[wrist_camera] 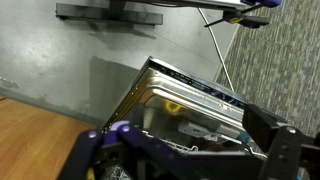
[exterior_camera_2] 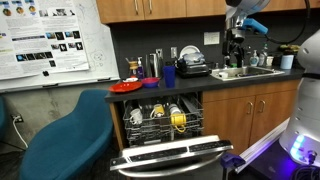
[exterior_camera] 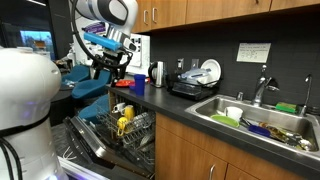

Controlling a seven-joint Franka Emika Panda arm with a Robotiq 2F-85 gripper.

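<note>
My open gripper shows its two dark fingers at the lower edge of the wrist view, with nothing held between them. Below it is the metal edge of the open dishwasher door (wrist_camera: 200, 92). In exterior view 1 the gripper (exterior_camera: 118, 80) hangs high above the dishwasher. A yellow mug (exterior_camera: 124, 122) sits in the pulled-out dish rack (exterior_camera: 142, 132). From the other side, exterior view 2 shows the yellow mug (exterior_camera_2: 179, 122) at the rack's front, with other cups around it, and the lowered door (exterior_camera_2: 170, 155) in front.
A sink (exterior_camera: 265, 121) holding several dishes is set into the counter at right. A dish drainer (exterior_camera: 190, 82), a blue container (exterior_camera: 139, 85) and red plates (exterior_camera_2: 124, 90) stand on the counter. A blue chair (exterior_camera_2: 68, 138) is beside the dishwasher.
</note>
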